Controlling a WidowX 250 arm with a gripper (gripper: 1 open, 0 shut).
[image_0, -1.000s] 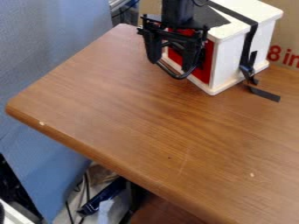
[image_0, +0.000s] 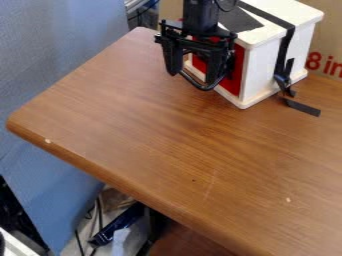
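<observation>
My black gripper (image_0: 198, 62) hangs near the top centre, in front of a white box (image_0: 254, 80) with a red panel (image_0: 231, 78). The gripper's fingers point down beside the red face, and the frame does not show clearly whether anything is between them. A black strap (image_0: 285, 50) runs over the box and down onto the table.
The wooden table (image_0: 160, 160) is bare across the left and front. A blue-grey wall (image_0: 54, 80) lies to the left, cardboard (image_0: 326, 50) stands behind the box, and cables and bags lie on the floor beyond the table's left edge.
</observation>
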